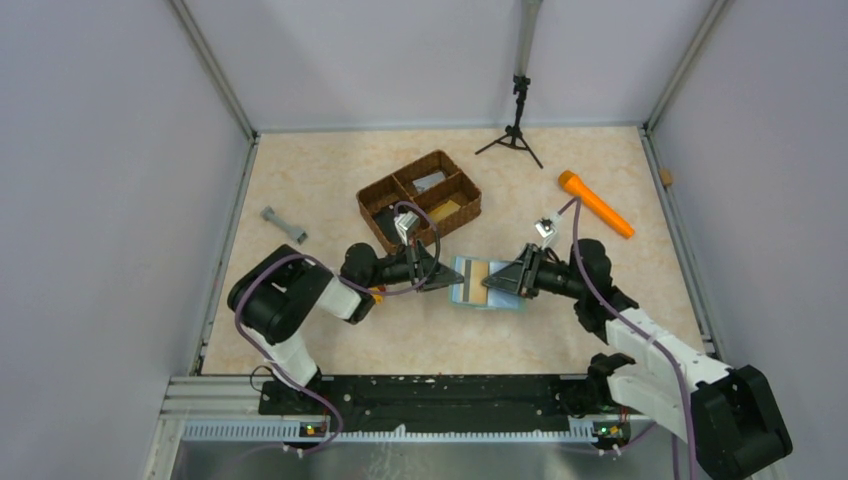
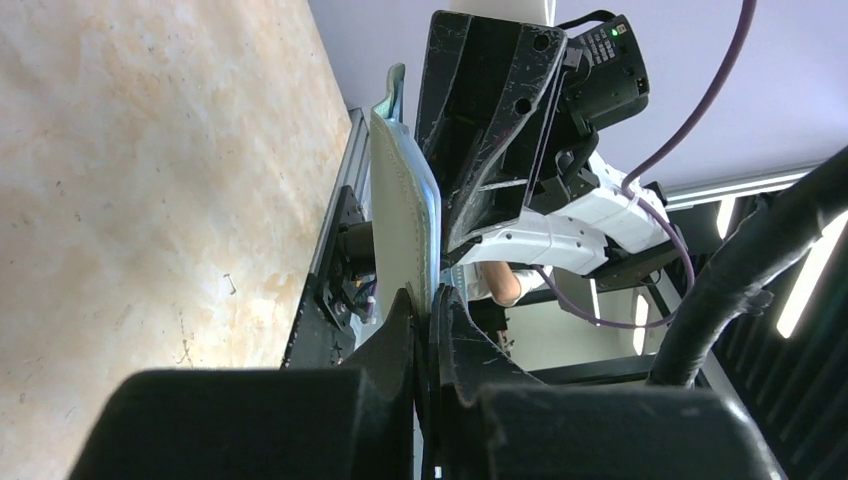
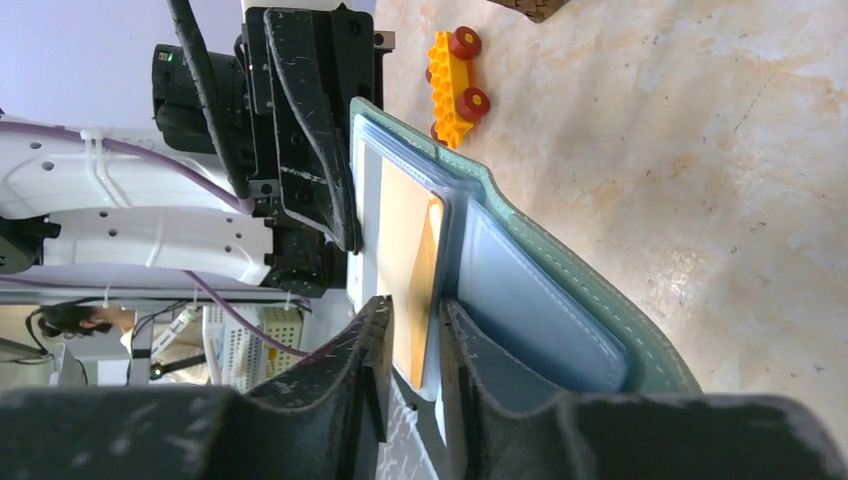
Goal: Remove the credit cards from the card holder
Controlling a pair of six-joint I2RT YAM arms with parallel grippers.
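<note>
The pale blue-green card holder [image 1: 507, 298] is raised between both grippers, with light and tan cards [image 3: 400, 235] in its sleeves. My left gripper is shut on the holder, which stands edge-on in the left wrist view. My right gripper is part open at the edge of the tan card in the right wrist view, one finger either side of it; whether both fingers touch it I cannot tell.
A wicker basket [image 1: 420, 165] with compartments lies behind. A toy car [image 3: 452, 85] is by the left arm, a grey tool [image 1: 283, 225] at left, an orange microphone [image 1: 600, 205] at back right. The table is clear in front.
</note>
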